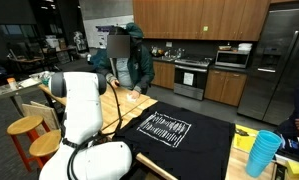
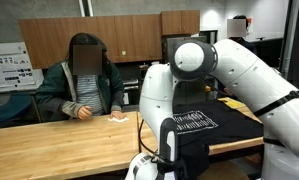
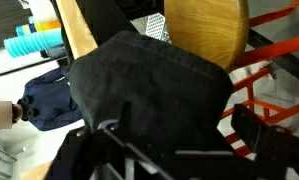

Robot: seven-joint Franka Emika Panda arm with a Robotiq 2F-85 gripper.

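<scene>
A black cloth with white printed lines [image 1: 174, 135] lies spread over the table in exterior view 1. Exterior view 2 shows its printed part [image 2: 194, 120] beyond the arm. Dark cloth [image 3: 144, 75] fills the middle of the wrist view, in front of the fingers. My gripper is open there, its two dark fingers well apart at the lower part of the picture. No cloth clearly shows pinched between them; whether they touch it, I cannot tell. The fingertips are hard to make out in both exterior views.
Blue cups [image 1: 262, 153] stand at the table's right end, near a yellow item [image 1: 245, 138]. Wooden stools [image 1: 27, 125] are beside the table; one round seat [image 3: 204, 25] shows close by in the wrist view. A person [image 2: 84, 75] stands behind the table.
</scene>
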